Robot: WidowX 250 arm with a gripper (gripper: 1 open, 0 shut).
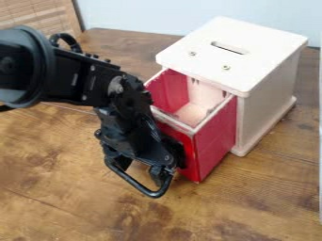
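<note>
A pale wooden box (258, 94) with a slot and two screws in its top stands at the right. Its red drawer (214, 141) is pulled out toward the front left, showing a pale interior with nothing visible in it. The black gripper (147, 165) is low at the drawer's front left, close against or beside it. Whether its fingers are open or shut, and whether they hold the drawer's front, is hidden by the gripper's body.
The wooden tabletop (75, 207) is clear in the foreground and left. A white wall (164, 14) runs behind, and a wooden panel (15, 66) stands at the far left.
</note>
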